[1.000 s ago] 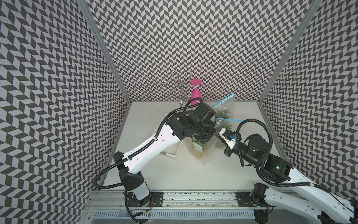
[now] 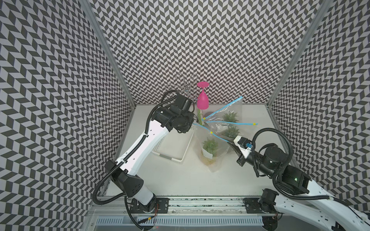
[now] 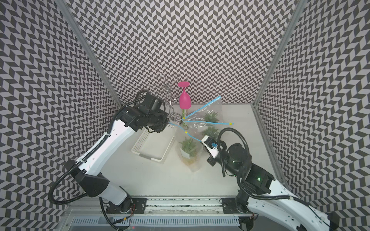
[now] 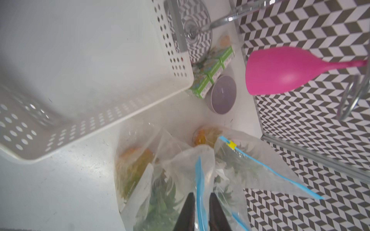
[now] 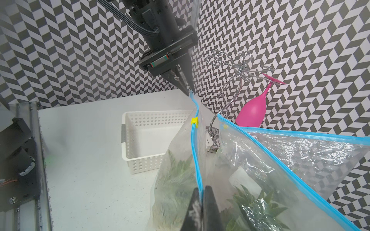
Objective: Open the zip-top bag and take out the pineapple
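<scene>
The front clear bag (image 2: 211,159) stands with its blue zip strip (image 5: 193,144) stretched between my grippers. A pineapple (image 4: 135,165) shows through the plastic, its green leaves (image 2: 210,145) upward. The yellow slider (image 5: 194,122) sits on the strip nearer its left end. My right gripper is shut on the strip's right part. My left gripper is at the left end; a gap shows between its fingers, with the strip running through that gap in the left wrist view. From these frames I cannot tell whether they touch it.
Two more bags with blue strips, one (image 5: 308,154) reaching behind the other, hold leafy pineapples behind. An empty white basket (image 3: 148,157) stands left. At the back are a metal rack (image 5: 240,71), a pink glass (image 2: 202,99) and a purple cup (image 4: 223,94). The front table is clear.
My left gripper has moved left, away from the right gripper, baring the front bag's strip and slider. The right gripper has shifted slightly right and toward the front.
</scene>
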